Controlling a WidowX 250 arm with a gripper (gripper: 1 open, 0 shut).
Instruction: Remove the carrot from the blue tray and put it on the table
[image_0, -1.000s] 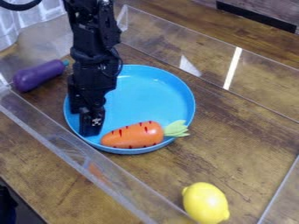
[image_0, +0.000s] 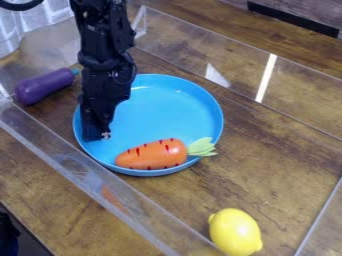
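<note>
An orange carrot (image_0: 152, 154) with dark stripes and a pale green top lies in the lower part of the round blue tray (image_0: 181, 98). My black gripper (image_0: 96, 132) hangs over the tray's left side, left of the carrot and apart from it. Its fingers look dark and blurred together, so whether they are parted does not show. The arm hides the tray's upper left rim.
A purple eggplant-like object (image_0: 44, 86) lies left of the arm. A yellow lemon (image_0: 235, 232) rests at the lower right. Clear plastic walls edge the wooden table (image_0: 274, 130), which is bare right of the tray.
The gripper has shifted slightly left and its fingertips have turned or drawn together. Its fingers shut on nothing just left of the orange carrot, missing it. Carrot, tray, lemon and purple object keep their places.
</note>
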